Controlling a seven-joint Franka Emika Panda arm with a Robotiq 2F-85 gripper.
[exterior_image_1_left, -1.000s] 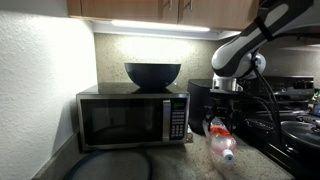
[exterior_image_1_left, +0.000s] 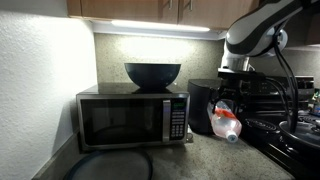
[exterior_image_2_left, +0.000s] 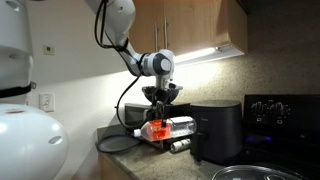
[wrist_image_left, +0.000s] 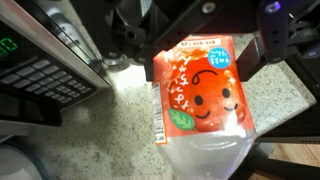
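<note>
A clear plastic bottle (wrist_image_left: 203, 150) with a red label showing a smiling fruit lies between the fingers of my gripper in the wrist view. My fingers stand wide open, about as wide as the bottle; whether both pads touch it cannot be made out. Seen in exterior view 1, the bottle (exterior_image_1_left: 228, 128) slants below the gripper (exterior_image_1_left: 226, 103), its pale end toward the camera, over the counter right of the microwave. Exterior view 2 has the bottle (exterior_image_2_left: 181, 127) nearly level beneath the gripper (exterior_image_2_left: 160, 103).
The microwave (exterior_image_1_left: 125, 119) carries a black bowl (exterior_image_1_left: 152, 75). A dark round lid (exterior_image_1_left: 110, 166) lies before it. Behind the bottle stands a black appliance (exterior_image_1_left: 201, 105); the stove (exterior_image_1_left: 300, 133) is at the right. Bare counter (exterior_image_1_left: 205, 160) stretches in front.
The arm has shifted right in exterior view 1. The bottle has moved along with it, its pale end now higher and slightly farther right than a second ago.
</note>
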